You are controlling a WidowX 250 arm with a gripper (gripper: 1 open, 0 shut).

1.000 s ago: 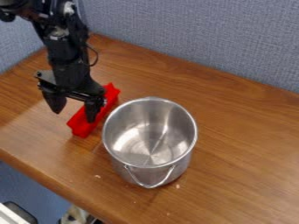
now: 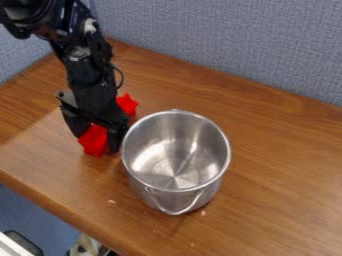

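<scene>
My black gripper (image 2: 94, 125) is down over a red oblong object (image 2: 94, 142) on the wooden table, covering its middle; red shows at both ends, around the fingers. Whether the fingers are closed on it I cannot tell. A steel pot (image 2: 175, 161) with a wire handle stands upright just right of the gripper and the red object.
The right half and back of the wooden table (image 2: 267, 150) are clear. The table's front-left edge drops to a blue area below, and a grey padded wall runs behind.
The gripper has moved lower and a little to the right over the red object, hiding more of it. The pot appears slightly shifted to the right.
</scene>
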